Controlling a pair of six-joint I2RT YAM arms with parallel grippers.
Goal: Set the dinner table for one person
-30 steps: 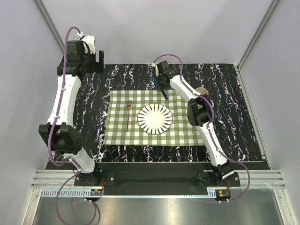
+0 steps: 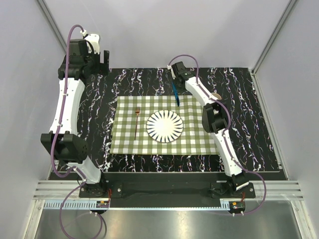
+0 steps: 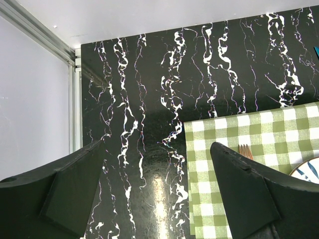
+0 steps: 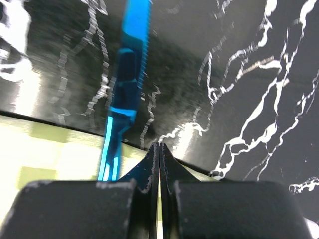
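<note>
A blue knife (image 2: pixel 175 93) lies across the far edge of the checked placemat (image 2: pixel 197 139), one end on the dark tabletop. Close up in the right wrist view, the knife (image 4: pixel 128 64) passes to the left of my right gripper. That gripper's fingertips meet, and nothing shows between them. On the mat are a brown fork (image 2: pixel 137 119), lying lengthwise on the left, and a white plate (image 2: pixel 164 126) with dark rim stripes. My left gripper is open and empty, high over the table's left side.
A beige cup (image 2: pixel 216 95), partly covered by the right arm, stands at the back right. Bare black-and-white marbled tabletop (image 2: pixel 137 79) extends behind the mat and on both sides. Pale walls (image 2: pixel 149 32) enclose the workspace.
My right gripper has shifted to the right, uncovering more of the knife. The knife has turned to point more nearly straight toward the back. The left arm moved slightly left.
</note>
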